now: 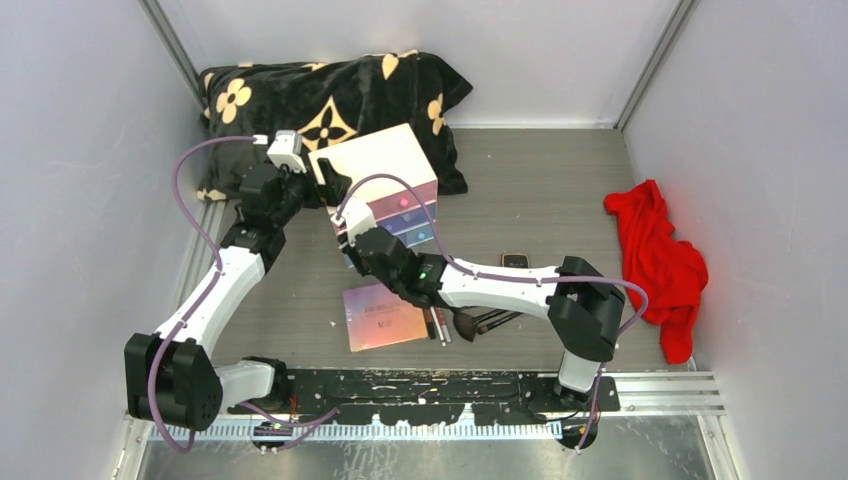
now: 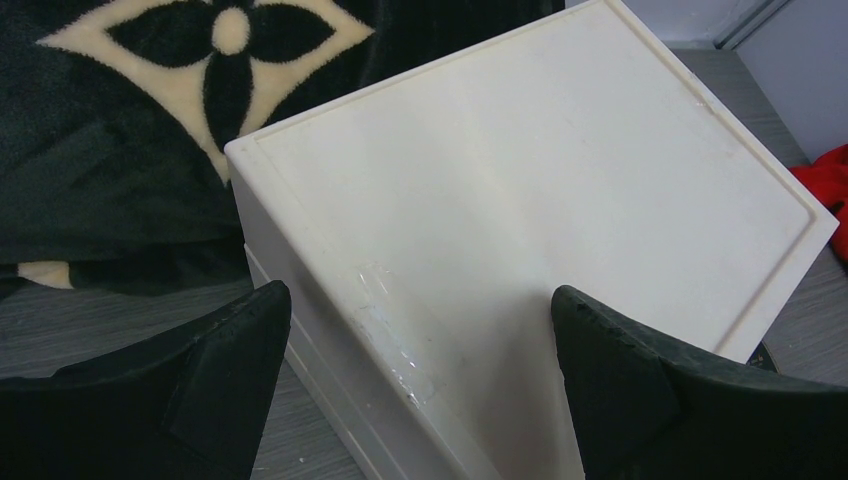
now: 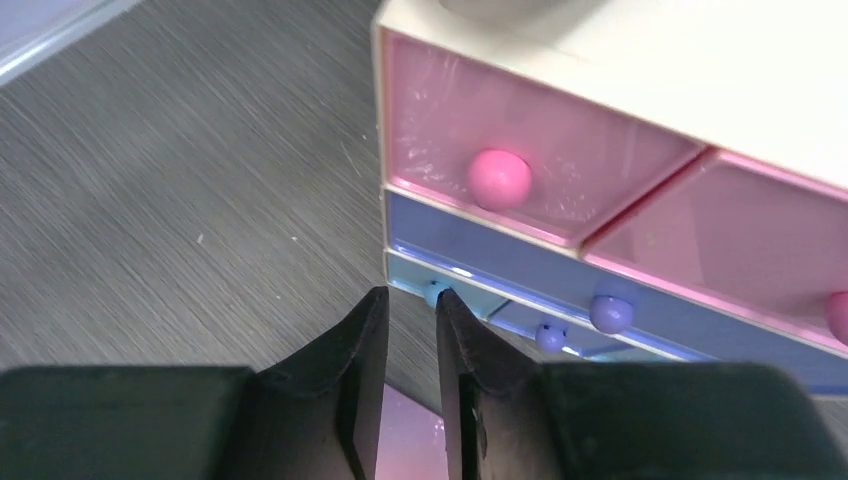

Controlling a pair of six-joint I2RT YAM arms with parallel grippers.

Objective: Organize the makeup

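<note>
A white organizer (image 1: 372, 150) with pink, purple and blue drawers stands before a dark patterned pillow; its round knobs show in the right wrist view, such as the pink knob (image 3: 498, 178). My left gripper is open over its white top, near an edge. My right gripper is at the lower drawer fronts, fingertips narrowly apart beside the light-blue knob. Below the organizer lie a pink-orange palette (image 1: 385, 317), pencils (image 1: 438, 320) and brushes (image 1: 485, 322), partly hidden by the right arm.
A red cloth (image 1: 655, 270) lies at the right wall. The floor at the back right is clear. The pillow (image 1: 330, 100) fills the back left.
</note>
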